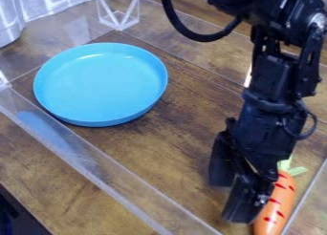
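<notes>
My black gripper [236,186] is low over the wooden surface on the right, open, its dark fingers pointing down toward the front. An orange toy carrot [274,208] with red marks and pale green leaves lies just to the right of the fingers, partly hidden behind them; whether they touch it I cannot tell. A round blue plate [99,81] rests at the upper left.
Clear plastic walls run along the left front and far sides of the wooden surface [153,153]. A white textured object [19,10] sits at the top left corner. The middle, between plate and gripper, is clear.
</notes>
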